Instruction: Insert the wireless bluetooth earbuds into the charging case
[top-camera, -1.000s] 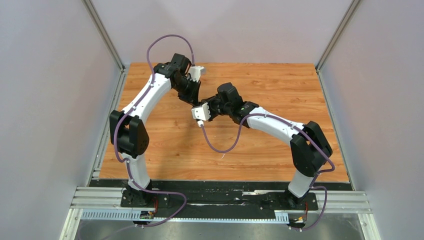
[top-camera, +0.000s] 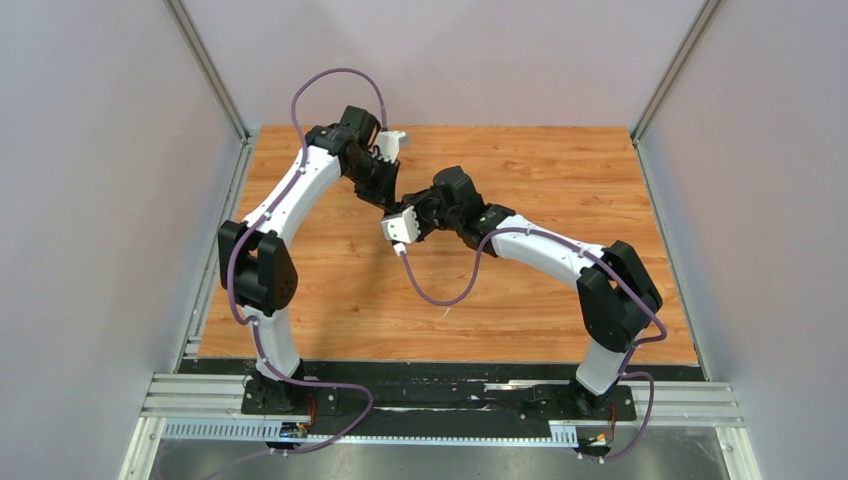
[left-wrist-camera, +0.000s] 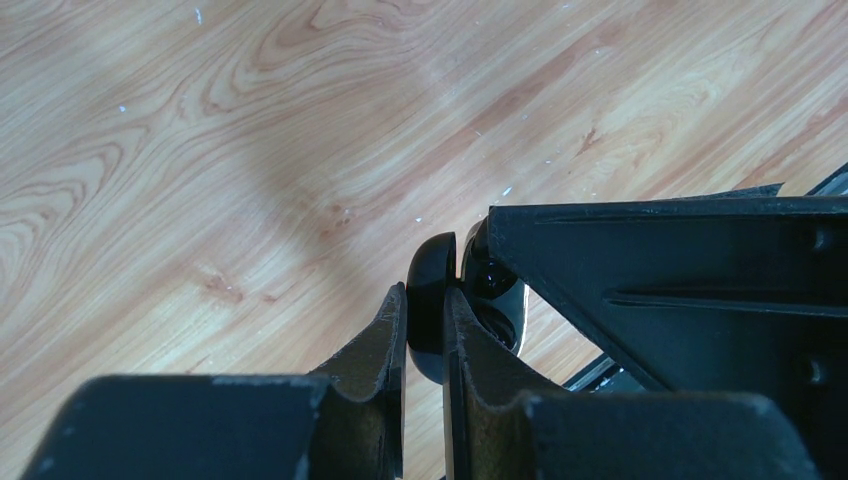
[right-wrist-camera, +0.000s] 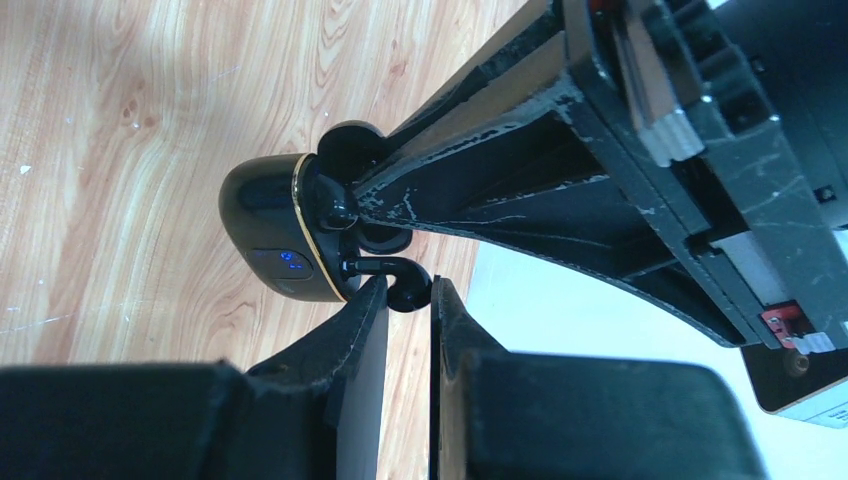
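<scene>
In the top view the two grippers meet above the board's middle. My left gripper is shut on the black charging case (right-wrist-camera: 260, 215), which shows in the right wrist view with a gold rim, lit blue display and raised lid, partly hidden behind the left gripper. My right gripper is shut on a black earbud (right-wrist-camera: 408, 290), its stem pointing into the case at the rim. How far it sits inside cannot be told. In the left wrist view the right gripper's body covers part of the case.
The wooden board (top-camera: 540, 170) is clear around the arms, bounded by pale walls at back and sides. Purple cables (top-camera: 440, 300) loop beside both arms.
Both arms are nearly still; the right arm shows only a very slight shift in the top view.
</scene>
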